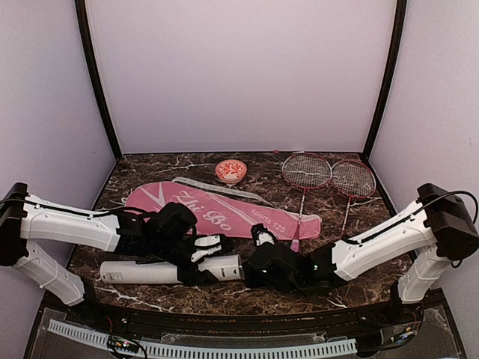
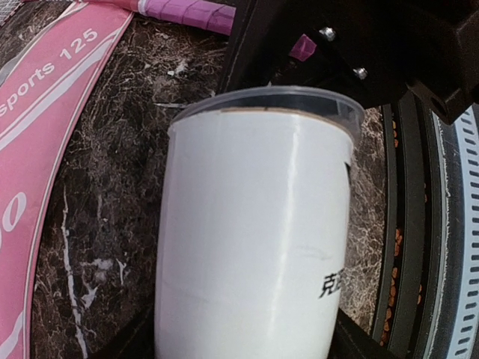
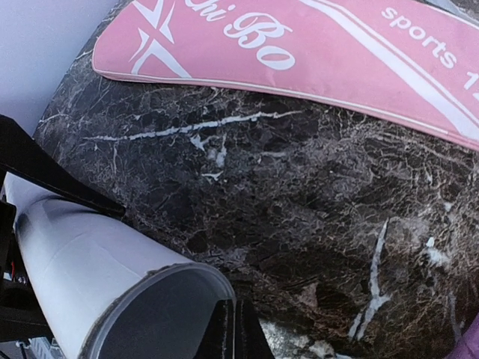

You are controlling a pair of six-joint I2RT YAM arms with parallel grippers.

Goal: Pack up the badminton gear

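Observation:
The white shuttlecock tube (image 1: 142, 272) lies lengthwise near the table's front, its clear-rimmed end toward the right arm. My left gripper straddles the tube, one finger on each side; whether they press on it is unclear. In the right wrist view, my right gripper is shut with nothing visible between its fingers, its tips beside the tube's rim (image 3: 168, 274). That end looks hollow and grey inside. Behind the arms the pink racket bag (image 1: 198, 211) lies flat. Two rackets rest at the back right, one left (image 1: 307, 170) and one right (image 1: 353, 179).
A red-patterned bowl (image 1: 230, 171) stands at the back, behind the bag. Both grippers are close together at front centre. A dark rail (image 1: 247, 321) runs along the front edge. Bare marble table (image 1: 359, 265) shows right of centre.

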